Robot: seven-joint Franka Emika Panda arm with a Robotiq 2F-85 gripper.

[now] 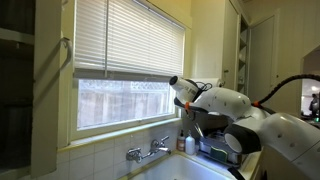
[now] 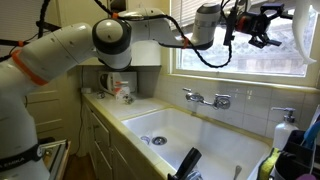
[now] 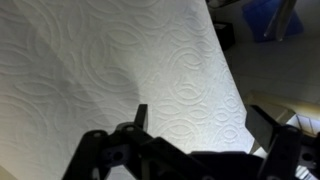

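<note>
White embossed paper, likely a paper towel roll [image 3: 150, 60], fills most of the wrist view. My gripper stands open, its two dark fingers spread apart with the white paper showing behind the gap. Whether either finger touches the paper I cannot tell. In exterior view 2 the gripper [image 2: 262, 30] is high up in front of the window, and a white rounded surface [image 2: 306, 30] is just to its right at the frame edge. In exterior view 1 the arm [image 1: 215, 100] reaches in from the right, and the fingertips are too small to make out.
Below the arm is a white sink [image 2: 205, 140] with a wall faucet [image 2: 208, 100]. A soap bottle [image 2: 284, 128] stands at its right corner, near a dish rack [image 1: 218, 150]. Window blinds [image 1: 130, 38] and an upper cabinet [image 1: 208, 50] border the arm's space.
</note>
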